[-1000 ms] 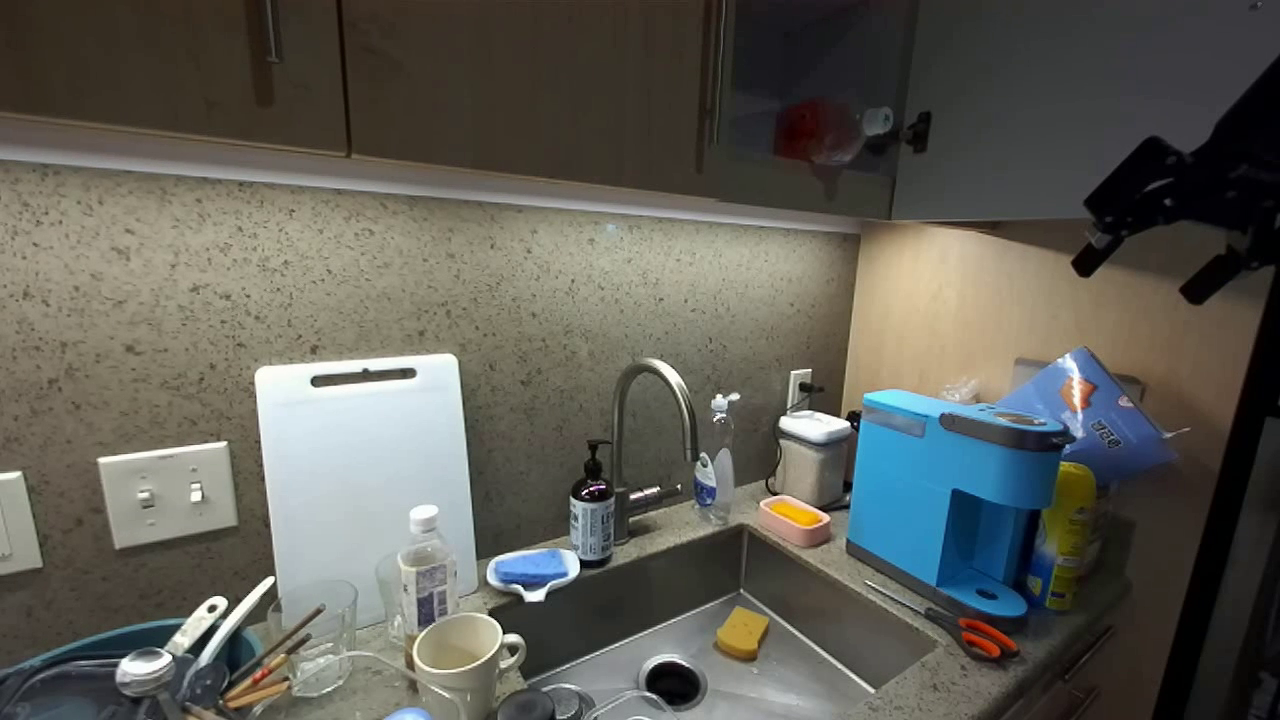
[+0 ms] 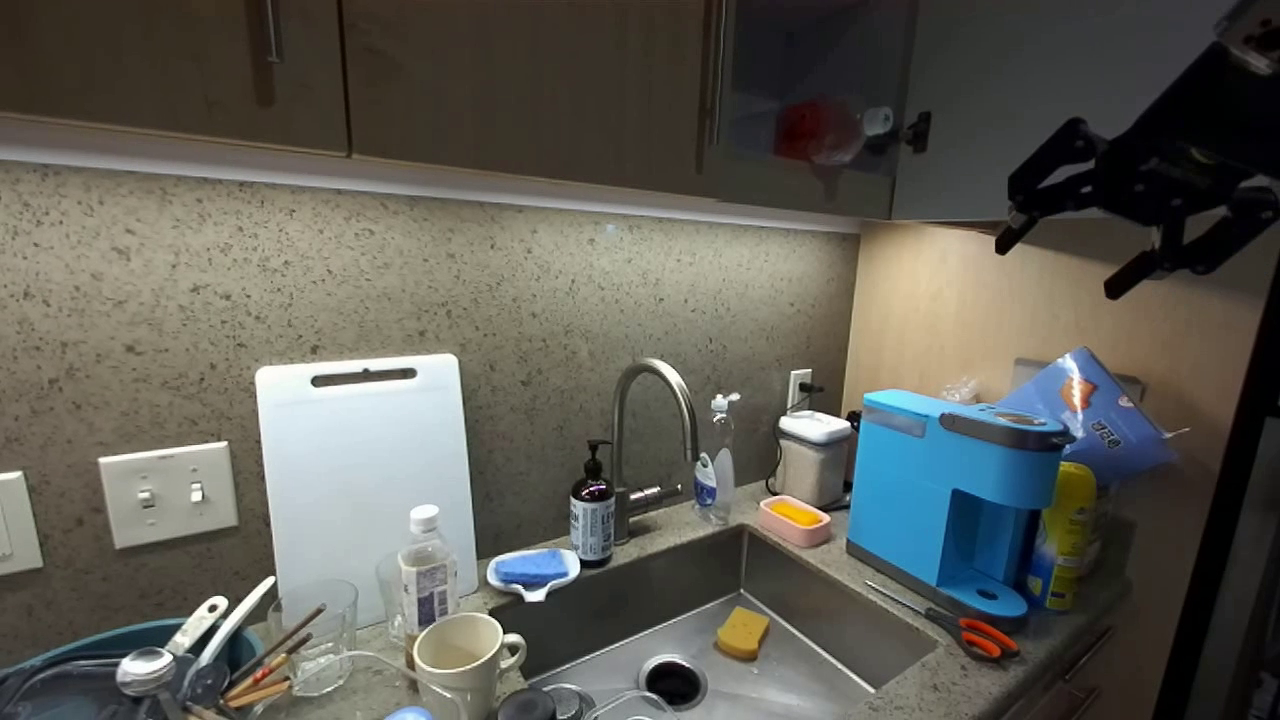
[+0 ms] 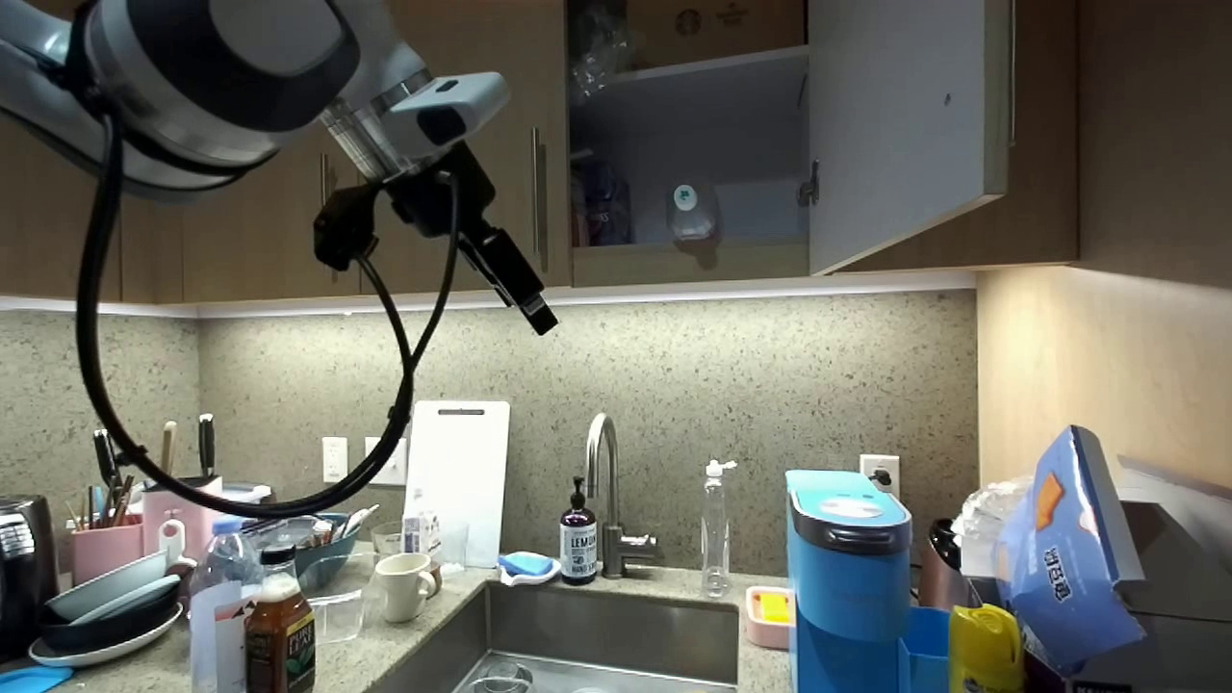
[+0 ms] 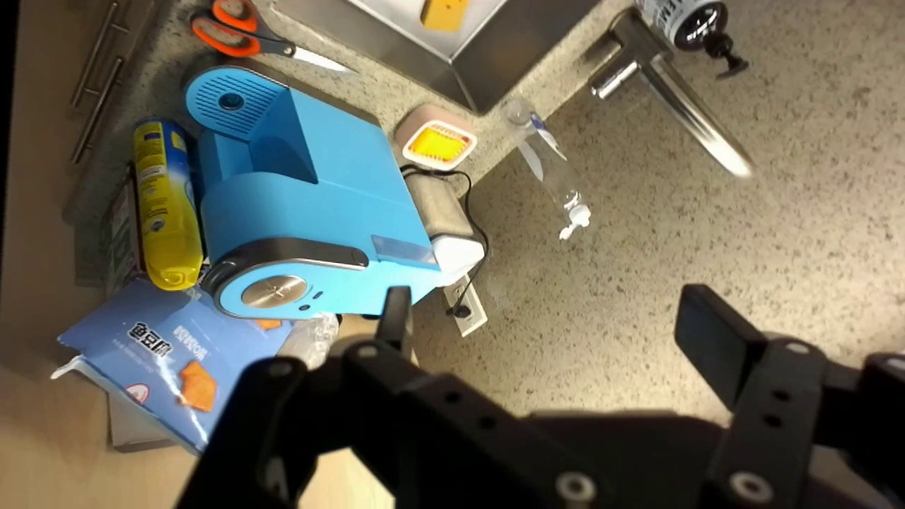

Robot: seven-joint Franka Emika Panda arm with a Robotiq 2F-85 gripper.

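Observation:
My gripper hangs high at the right of exterior view 1, in front of the opened cabinet door. Its fingers are spread wide, and in the wrist view only backsplash shows between the fingers. A bottle with red contents lies on its side on the open cabinet's lower shelf; in exterior view 2 its cap end faces out. Below stand the blue coffee machine and a clear squeeze bottle, both well apart from the gripper.
The sink holds a yellow sponge. Orange scissors, a yellow spray can and a blue bag surround the machine. The faucet rises behind the sink. Dishes crowd the left counter. Air above the sink is clear.
In exterior view 1 my gripper has shifted left and slightly upward, with more of the arm showing. It stays open. Everything on the counter and in the cabinet is as before.

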